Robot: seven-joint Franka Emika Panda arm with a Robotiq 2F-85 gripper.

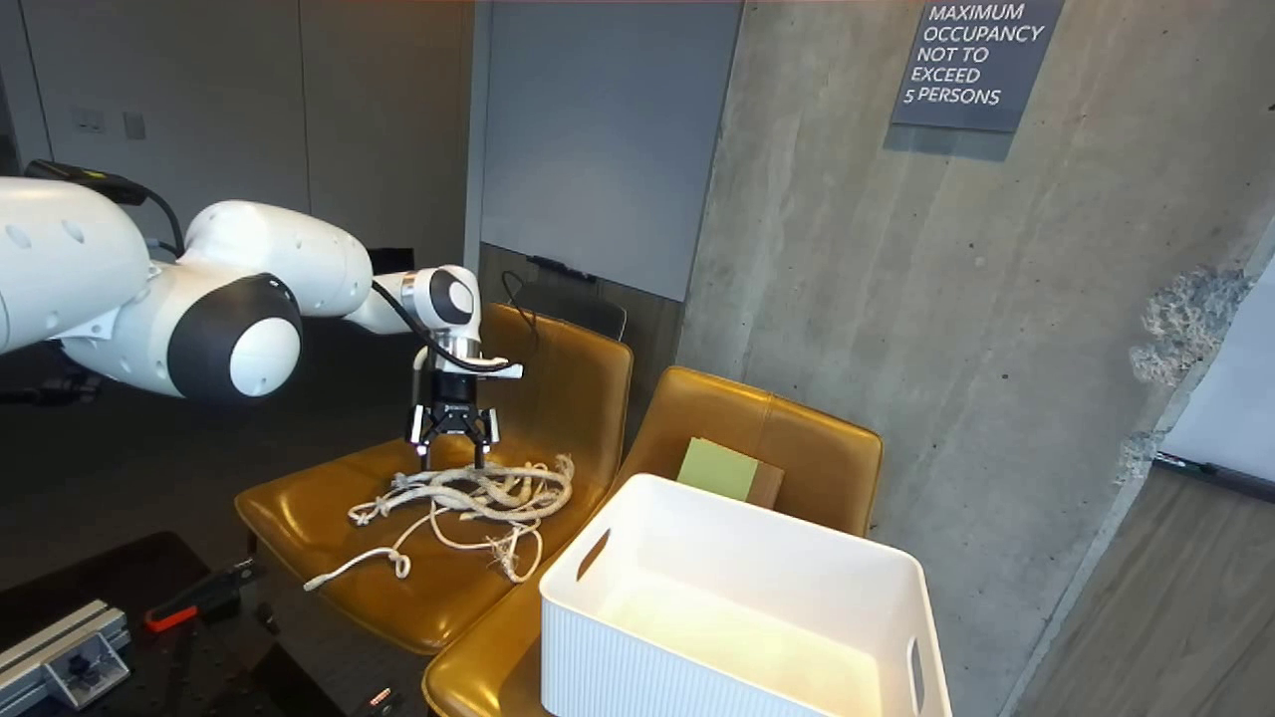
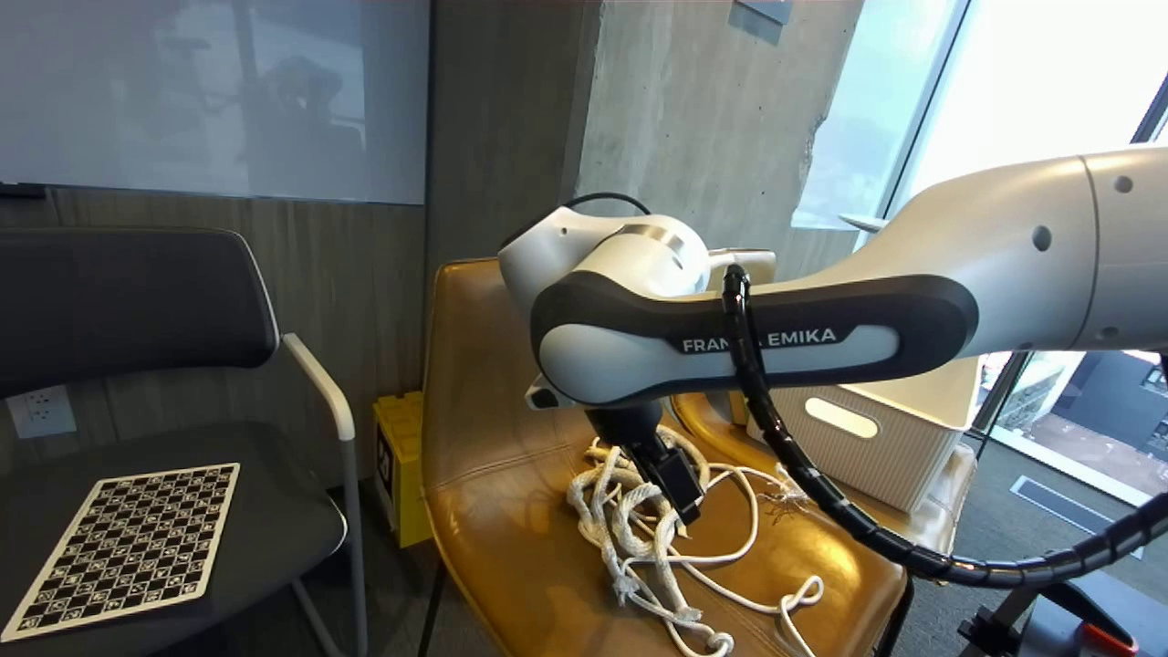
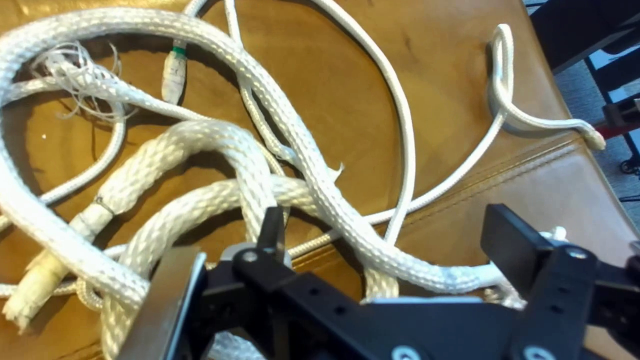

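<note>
White ropes of differing thickness lie in a loose tangle on the seat of a tan leather chair. One thin strand trails off toward the seat's front edge. My gripper points down over the back part of the pile, its two fingers apart. In the wrist view the open gripper straddles a stretch of thick rope lying beneath it. The fingers hold nothing; whether they touch the rope cannot be told. Exterior view 2 shows the gripper tilted over the rope pile, one finger largely hidden.
A white ribbed bin, empty where its inside shows, stands on the neighbouring tan chair. Behind it are a green and a brown block. A dark chair with a checkered board and a yellow box stand to the side.
</note>
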